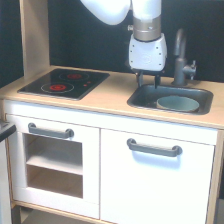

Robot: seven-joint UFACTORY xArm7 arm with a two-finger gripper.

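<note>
My gripper (pixel 149 82) hangs from the white arm above the left rim of the sink (pixel 134 98), pointing down. Its two dark fingers stand apart and nothing shows between them. A grey-green round dish (pixel 178 103), a plate or shallow bowl, rests in the dark sink, to the right of and below my fingertips. There is a gap between the gripper and the dish.
Behind the sink rises a dark faucet (pixel 180 58), close to the gripper's right. A black cooktop (pixel 64 83) lies at the left of the wooden counter (pixel 110 97). Below are an oven-like compartment (pixel 54 165) and a white cabinet door (pixel 140 185) with a dark handle (pixel 154 148).
</note>
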